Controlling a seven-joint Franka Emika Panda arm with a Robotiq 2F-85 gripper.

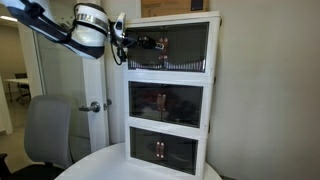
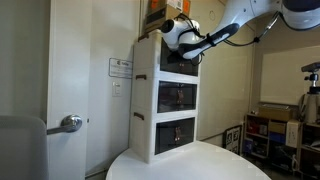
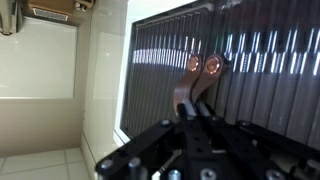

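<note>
A tall white cabinet (image 1: 171, 76) carries three stacked tiers of dark, ribbed double doors. Two brown strap handles meet at the middle of the top tier; in the wrist view the left handle (image 3: 187, 82) and the right handle (image 3: 209, 76) run down to my fingertips. My gripper is shut at their lower ends, with a brown handle between its fingers; which of the two straps is held, I cannot tell. From exterior view 1, the gripper (image 1: 160, 44) reaches in from the left across the top doors (image 1: 182, 58). These doors look closed.
A brown box (image 1: 172, 7) sits on the cabinet. The round white table (image 2: 205, 163) has bare room in front of it. To the left stand a grey chair (image 1: 48, 133) and a door with a lever handle (image 1: 94, 106).
</note>
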